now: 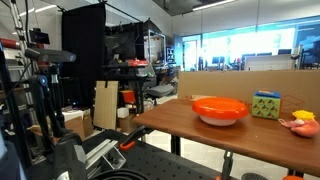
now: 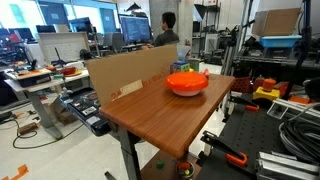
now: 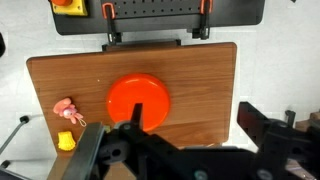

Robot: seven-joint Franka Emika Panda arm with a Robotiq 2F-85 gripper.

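A wide red-orange dish (image 1: 220,107) sits on the wooden table (image 1: 180,122); from the side, a pale lower part shows beneath its rim. Seen from above, the dish (image 3: 139,101) looks round and empty. My gripper reaches in from the bottom of the wrist view, its dark fingers wide apart with nothing between them. It hangs above the table, and the dish lies near the table's middle in the wrist view. A pink plush toy (image 1: 299,126) with a yellow object beside it rests at the table's right end. Behind the dish stands a green box (image 1: 266,106) with a blue top.
A tan panel (image 1: 240,84) rises along the table's far side. Bare wood (image 3: 203,80) lies to the right of the dish in the wrist view. A dark rail (image 3: 165,22) with orange clamps runs beside the table. Cables (image 2: 300,130) lie on the robot's stand.
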